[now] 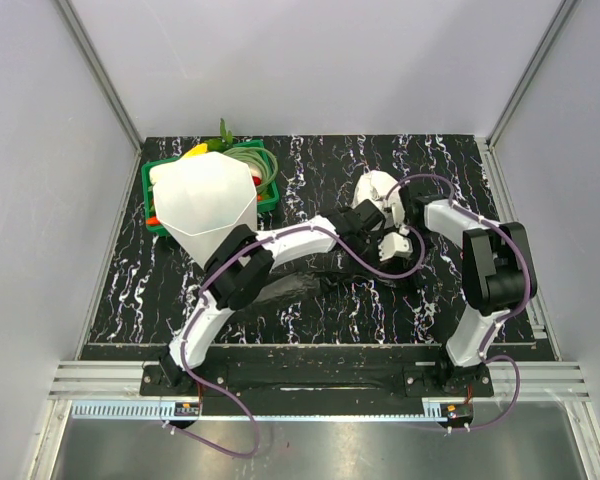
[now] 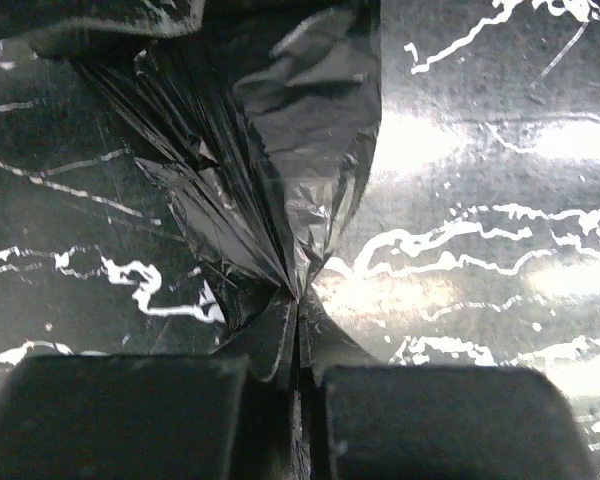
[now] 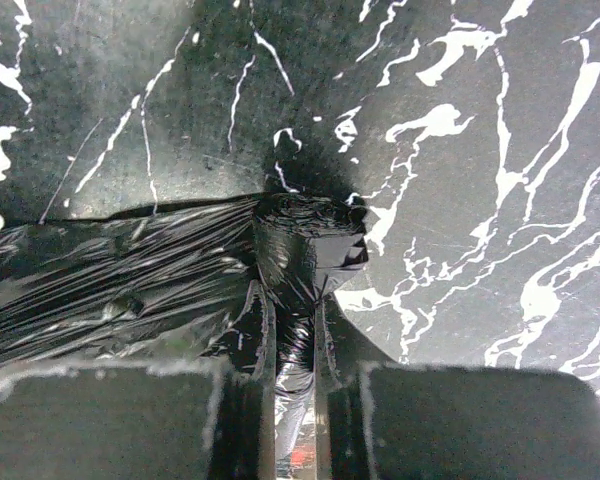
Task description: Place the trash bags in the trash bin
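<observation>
A black plastic bag (image 1: 290, 288) lies spread on the marble table below the arms. In the left wrist view the crumpled bag (image 2: 280, 130) narrows into my left gripper, which is shut on it. In the right wrist view my right gripper is shut on a roll of black bags, from which one bag (image 3: 120, 280) stretches off to the left. In the top view both grippers are close together at centre right, partly hidden by their wrists. A white open-topped bin (image 1: 205, 200) stands at the left.
A green crate (image 1: 266, 200) of vegetables sits behind the white bin. A white crumpled item (image 1: 373, 185) lies at the back right, behind the grippers. The marble table is bare at the back centre and front left.
</observation>
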